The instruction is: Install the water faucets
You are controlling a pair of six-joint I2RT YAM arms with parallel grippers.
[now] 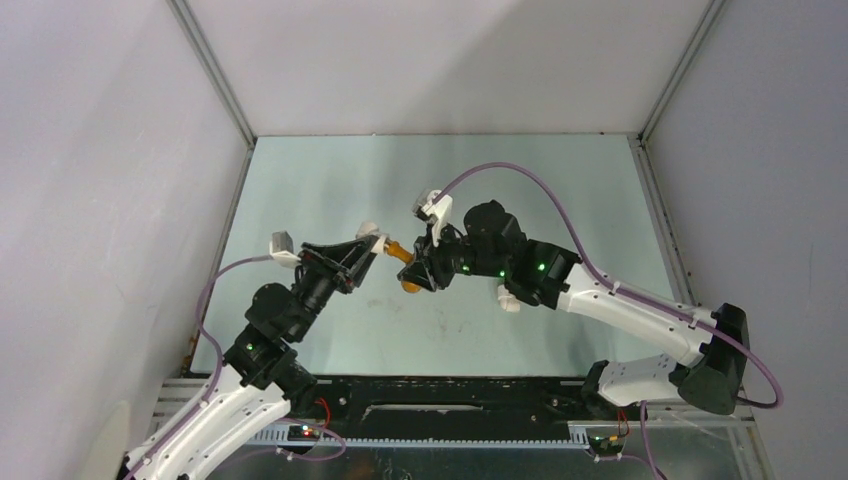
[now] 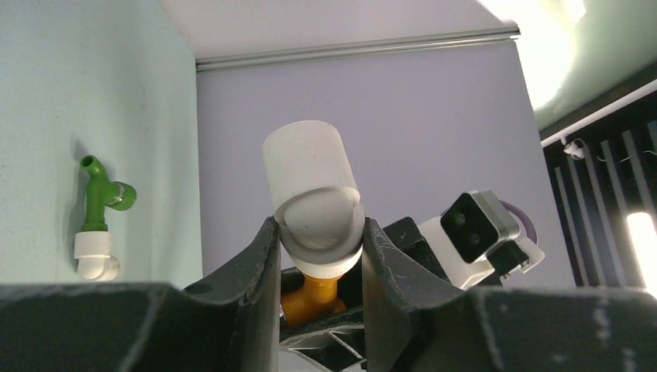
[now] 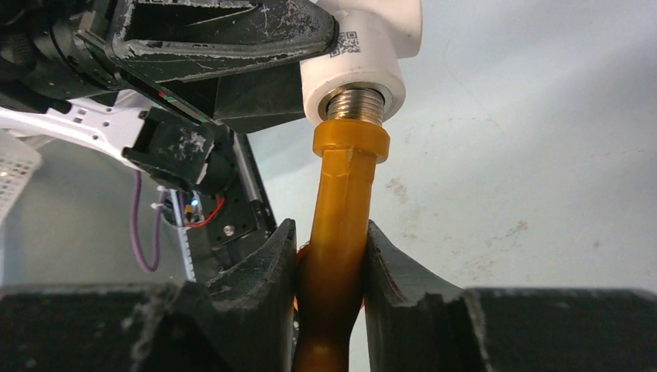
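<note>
My left gripper holds a white elbow fitting between its fingers, raised above the board. My right gripper is shut on an orange faucet. The faucet's metal threaded end meets the white fitting's opening, with some thread showing between the white collar and the orange ring. In the left wrist view, a green faucet with a white fitting at its end appears on the pale board beyond.
The pale board is mostly clear around the arms. Another white fitting lies on it, partly behind the right arm. Walls enclose the board at left, back and right; a black rail runs along the front.
</note>
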